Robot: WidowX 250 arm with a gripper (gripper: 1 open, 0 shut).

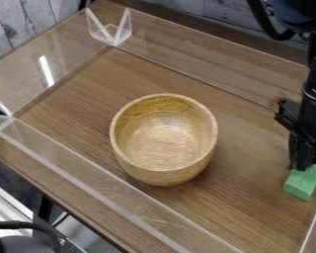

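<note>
The black gripper (299,156) reaches in from the right edge, its fingertips pointing down at the top of a green rectangular block (302,182) on the wooden table (95,69). The fingers look shut, and the block extends out below them toward the front. Whether they touch it is hard to tell. A round wooden bowl (164,167) stands in the middle of the table, left of the block.
A clear plastic piece (110,30) stands at the back left. Transparent panels run along the table's edges. Dark cables or parts (19,239) sit at the lower left. The back and left of the tabletop are otherwise clear.
</note>
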